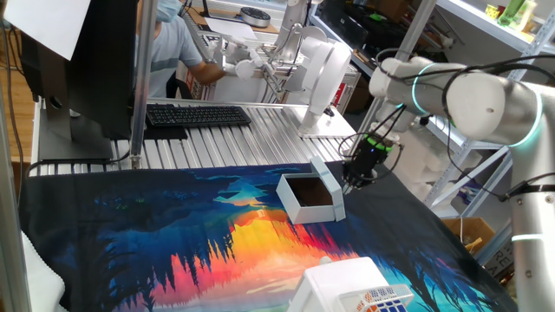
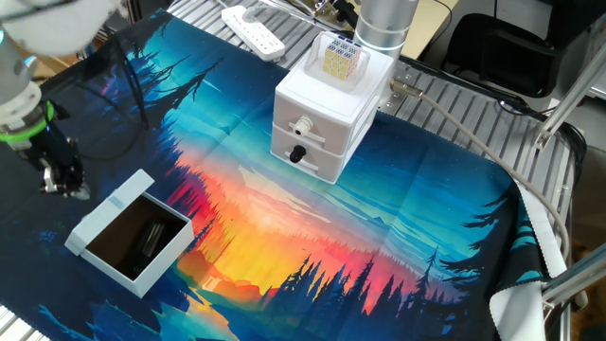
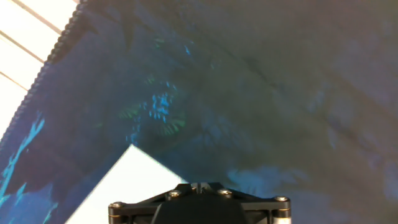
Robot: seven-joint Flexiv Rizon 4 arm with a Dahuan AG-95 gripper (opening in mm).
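A pale grey box (image 1: 310, 213) stands uncovered on the printed cloth, its lid (image 1: 328, 187) leaning along one side. In exterior view 2, a dark item (image 2: 151, 239) shows inside the box (image 2: 159, 269). My gripper (image 1: 352, 184) hangs just beyond the lid side, apart from the box. From exterior view 2, the gripper (image 2: 66, 188) is above the dark part of the cloth, near the lid (image 2: 110, 214). The wrist view has the fingers together at the bottom edge, nothing visible between them, and a white corner (image 3: 127, 186), probably the lid, beside them.
A small white drawer unit (image 2: 322, 118) with a patterned cube (image 2: 340, 61) in a clear holder on top stands across the cloth. Behind it lies a power strip (image 2: 254, 34). The middle of the printed cloth (image 2: 275, 208) is clear.
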